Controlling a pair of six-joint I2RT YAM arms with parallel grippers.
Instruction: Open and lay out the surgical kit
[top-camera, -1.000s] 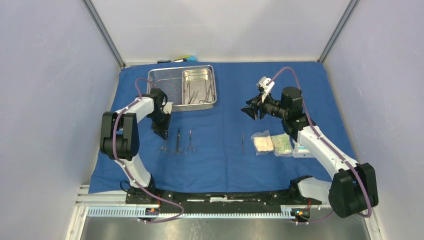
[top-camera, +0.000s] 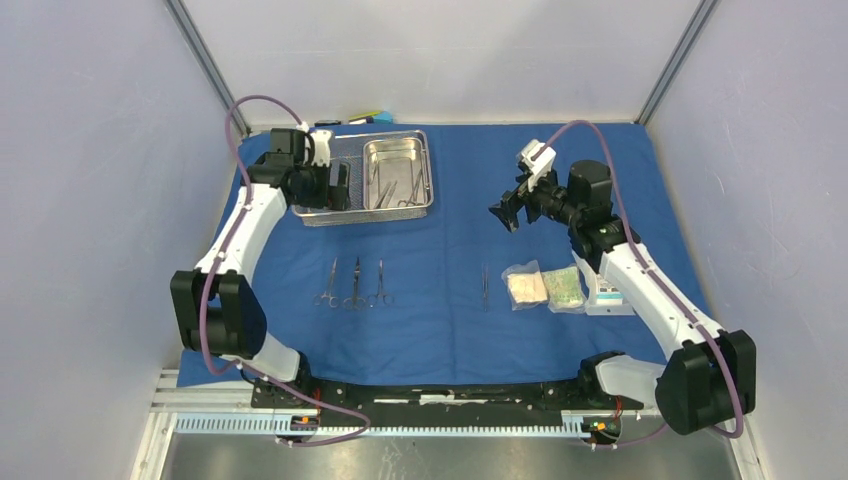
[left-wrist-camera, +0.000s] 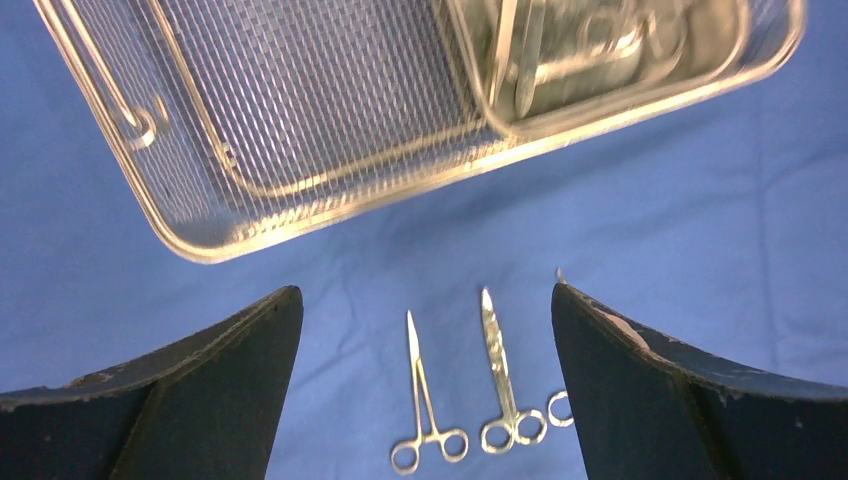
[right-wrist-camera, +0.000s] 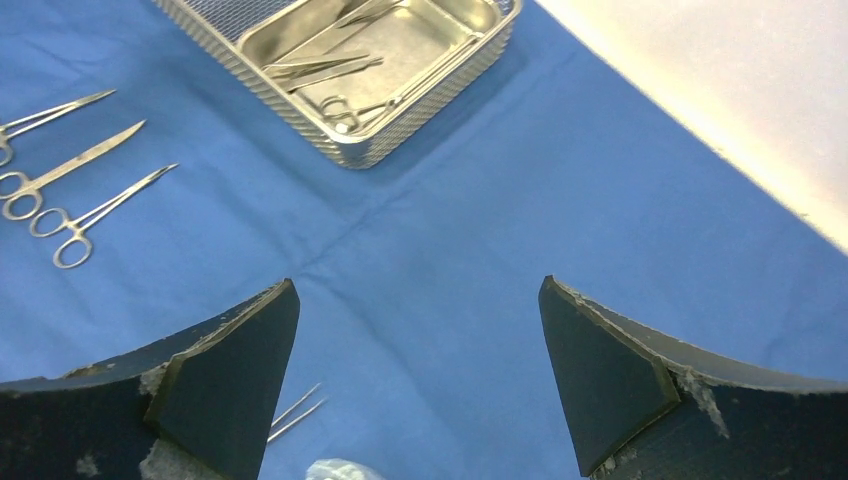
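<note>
A mesh metal tray (top-camera: 349, 217) stands at the back left of the blue cloth, with a smaller metal dish (top-camera: 396, 148) inside it holding several instruments (right-wrist-camera: 320, 70). On the cloth in front lie three scissor-handled instruments (left-wrist-camera: 505, 385) in a row. Thin tweezers (top-camera: 485, 288) lie right of centre, near a packet of pale gauze (top-camera: 526, 287) and a packet of greenish material (top-camera: 565, 288). My left gripper is open over the tray's left part, empty between its fingers. Above bare cloth on the right, my right gripper is open and empty too.
A white box (top-camera: 607, 298) sits at the right, partly under the right arm. Small yellow and blue items (top-camera: 375, 117) lie behind the tray. The blue cloth (top-camera: 430, 340) is clear across the front middle and between tray and right gripper.
My left gripper has gone from over the leftmost scissor-handled instrument back to the tray, uncovering that instrument. The right gripper has shifted slightly right and back, its fingers now spread apart.
</note>
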